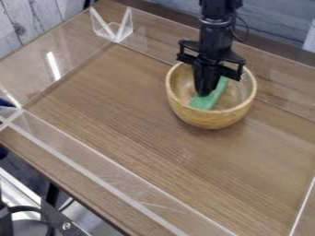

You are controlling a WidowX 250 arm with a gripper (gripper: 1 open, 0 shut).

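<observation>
A wooden bowl [185, 106] sits toward the back right of the table, with a light green object [207, 100] lying inside it. My black gripper [202, 83] reaches down into the bowl from above, its tip at the green object's upper end. The gripper looks shut; whether anything is between its fingers is hidden at this angle.
The wooden table [110, 147] is mostly clear on the left and in front. A clear plastic piece [113, 26] stands at the back left. A dark part with cables shows at the lower left corner.
</observation>
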